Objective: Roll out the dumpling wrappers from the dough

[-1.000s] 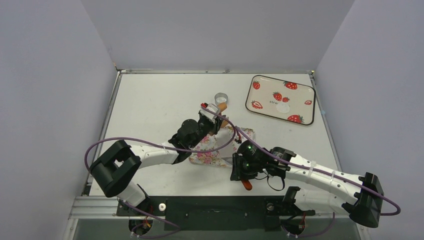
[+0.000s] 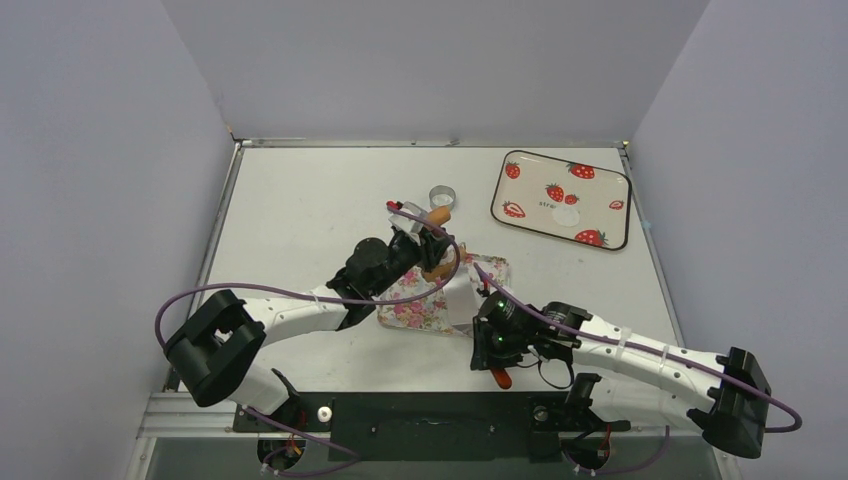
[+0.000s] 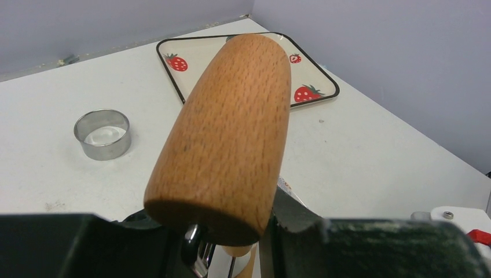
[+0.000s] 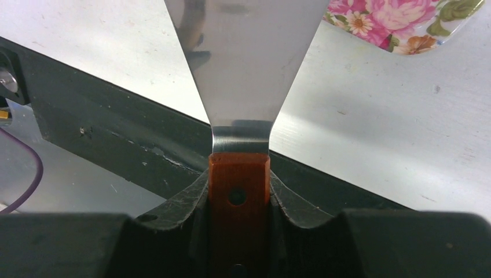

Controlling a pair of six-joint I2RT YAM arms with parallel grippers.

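Observation:
A wooden rolling pin handle [image 2: 438,215] is at my left gripper [image 2: 430,240], filling much of the left wrist view as a large handle [image 3: 223,139]; whether the fingers grip it is hard to tell. My right gripper [image 2: 492,345] is shut on the orange-red handle [image 4: 237,214] of a wide metal scraper, whose blade [image 4: 243,69] reaches over the floral mat [image 2: 405,312]. Dough under the tools is hidden or not clear.
A steel ring cutter [image 3: 102,145] stands behind the mat. At back right lies a strawberry tray [image 2: 535,225] with a pale round piece [image 2: 565,215] on it. The table's left side is clear.
My left gripper has shifted slightly left and back. The right gripper with the scraper has moved slightly right and toward the front edge.

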